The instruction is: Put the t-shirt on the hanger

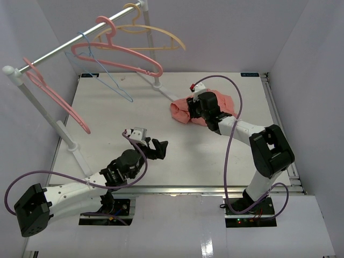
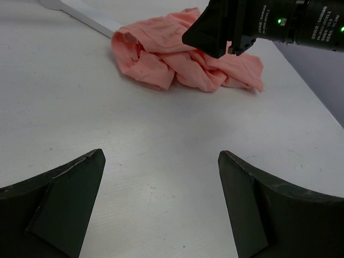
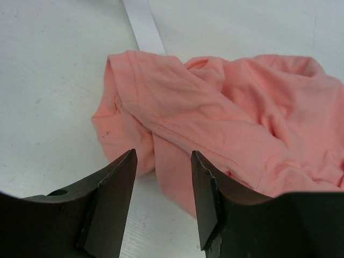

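Note:
A crumpled salmon-pink T-shirt [image 1: 220, 99] lies on the white table at the back right, folds heaped, as the right wrist view [image 3: 226, 113] also shows. My right gripper [image 1: 193, 107] hangs over its left part, fingers apart and empty, the cloth below them [image 3: 162, 156]. My left gripper [image 1: 154, 145] stands open over bare table at front left, nothing between its fingers. Pink hangers [image 1: 115, 51], a blue hanger [image 1: 107, 83] and a yellow hanger [image 1: 161, 33] hang from the rail.
The metal rail [image 1: 59, 48] on white posts spans the left side, one foot [image 1: 166, 92] reaching near the shirt. The table's centre and left [image 1: 118, 118] are otherwise clear. Walls enclose the sides and back.

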